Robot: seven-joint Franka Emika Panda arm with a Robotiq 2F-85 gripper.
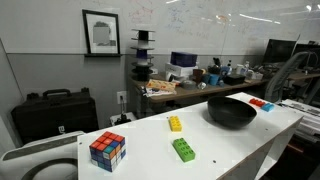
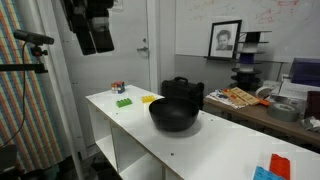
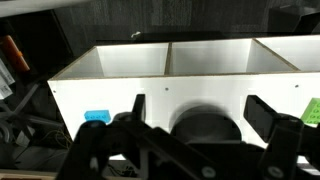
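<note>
My gripper hangs high over the white table [image 2: 220,145], its fingers wide apart in the wrist view and nothing between them. Below it, the black bowl [image 3: 205,125] is partly hidden by the gripper body. Seen from the side, that bowl [image 1: 232,113] rests on the table and looks empty, though its bottom is hard to see. A green block [image 1: 183,150] and a yellow block [image 1: 175,124] lie to its left, with a colourful cube [image 1: 108,151] farther left. At the other end of the table are a red block [image 2: 280,165] and a blue block [image 2: 266,174].
A cluttered wooden side table [image 2: 258,112] stands behind the white one. Open shelf compartments [image 3: 215,58] sit under the table's front edge. A black case [image 1: 55,113] stands at the back left. Bare tabletop lies between the bowl and the red block.
</note>
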